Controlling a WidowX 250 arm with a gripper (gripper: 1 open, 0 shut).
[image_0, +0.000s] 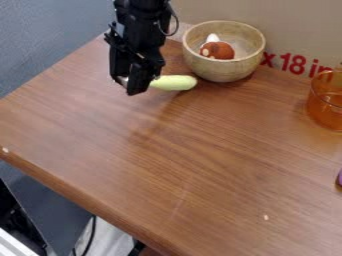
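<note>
My black gripper hangs over the back left of the wooden table. A pale green elongated object is at its right, its left end hidden behind or against the gripper. I cannot tell whether the fingers are open or shut on it. Just behind stands a wooden bowl with a brown round item and a white item inside.
An orange translucent container stands at the right edge, with a small purple thing below it, partly out of view. A cardboard panel lines the back. The middle and front of the table are clear.
</note>
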